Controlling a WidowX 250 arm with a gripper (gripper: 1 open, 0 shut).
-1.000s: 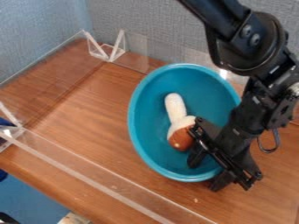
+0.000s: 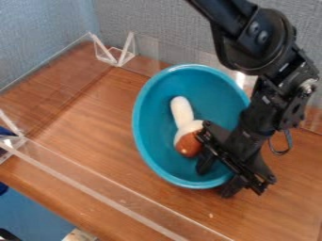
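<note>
A teal bowl [image 2: 158, 100] stands on the wooden table at the centre right. Inside it lie a long white object [image 2: 182, 114] and a round orange-brown thing [image 2: 189, 145] at its lower end. My black gripper [image 2: 221, 171] reaches down over the bowl's lower right rim, its fingers low at that edge, just right of the orange-brown thing. It looks shut on the rim, though the dark fingertips are hard to make out.
Clear plastic brackets stand at the back left [image 2: 113, 54] and at the left edge [image 2: 9, 141]. Clear panels border the table. The wooden surface [image 2: 82, 113] left of the bowl is clear.
The bowl and its contents have shifted slightly left, along with my gripper at its rim.
</note>
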